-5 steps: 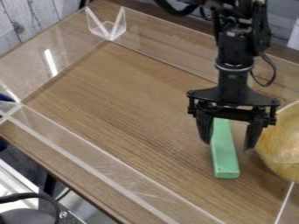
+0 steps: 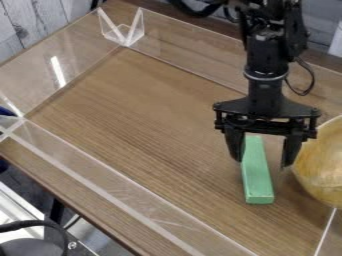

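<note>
The black robot gripper (image 2: pixel 263 150) hangs from the arm at the right of the camera view, its two fingers pointing down and apart, over the far end of a green rectangular block (image 2: pixel 257 184) lying on the wooden table. Nothing visible is held between the fingers; the block's far end is partly behind the gripper.
A yellow bowl-like object (image 2: pixel 321 182) sits at the right edge, close beside the gripper and block. The left and middle of the table (image 2: pixel 134 130) are clear. Dark cables show at the lower left.
The gripper has shifted very slightly; the block and bowl look unmoved.
</note>
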